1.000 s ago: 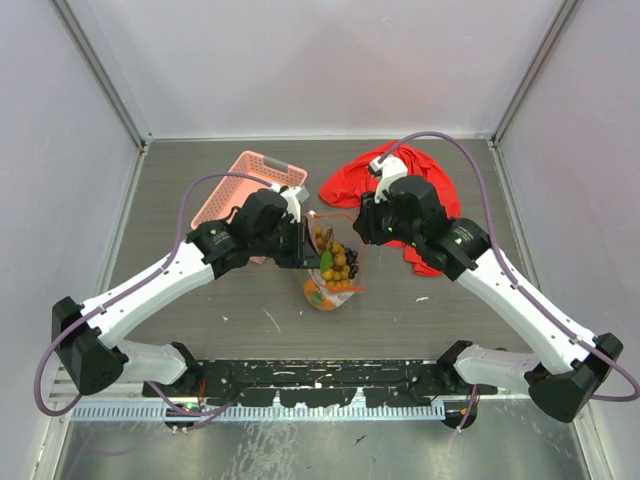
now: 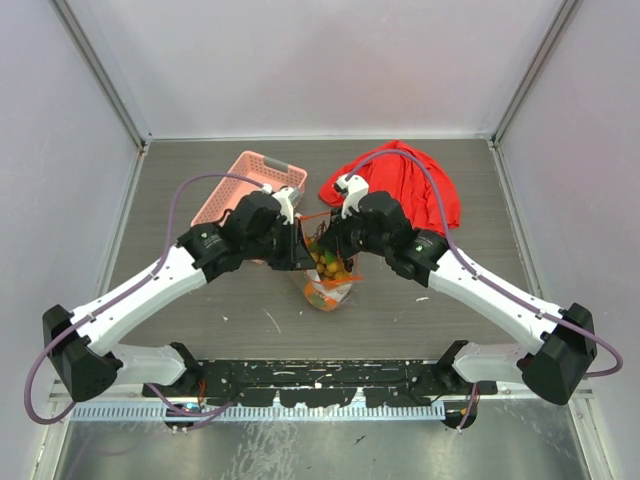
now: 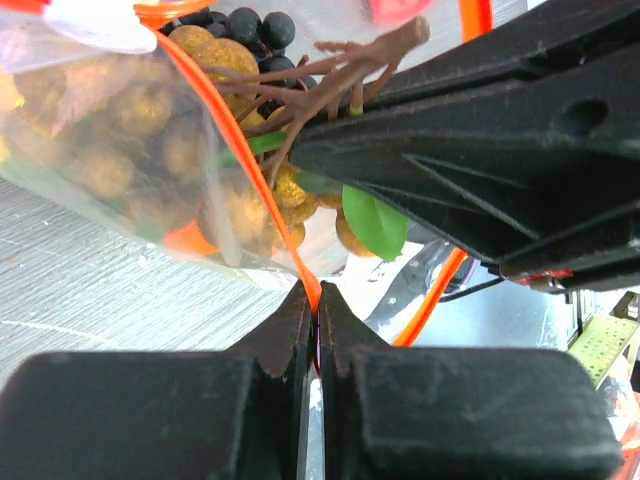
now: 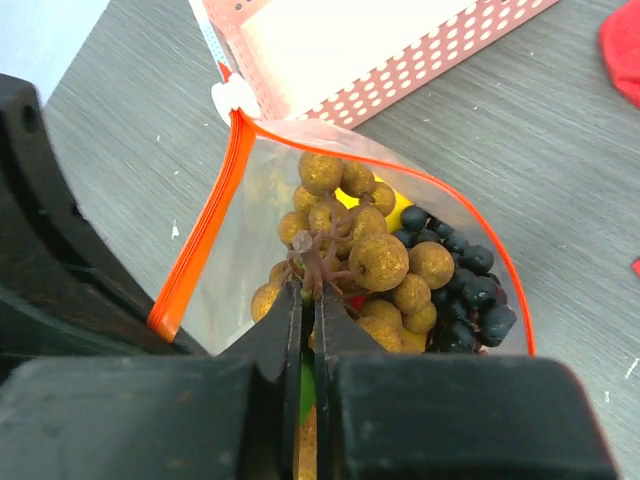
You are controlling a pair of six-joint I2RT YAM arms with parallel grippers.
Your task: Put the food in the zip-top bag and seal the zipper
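Note:
The clear zip top bag (image 2: 328,296) stands mouth up in the middle of the table, food inside. Its orange zipper rim (image 3: 262,185) is pinched at one point between the tips of my left gripper. Inside the bag my right gripper is shut on the brown stem (image 4: 308,250) of a bunch of golden-brown grapes (image 4: 378,262). Black grapes (image 4: 474,300) lie beside that bunch, with a bit of something yellow (image 4: 398,210) behind. Green leaves (image 3: 375,222) show by the right gripper's fingers. Both arms partly cover the bag from above.
A pink perforated basket (image 2: 222,197) stands behind the bag on the left, looking empty where it shows. Behind on the right lies a crumpled red cloth (image 2: 420,180). Bare table (image 2: 270,325) stretches in front of the bag.
My right gripper has moved left and down from beside the bag into its mouth and is now shut on the grape stem. The left gripper has barely moved.

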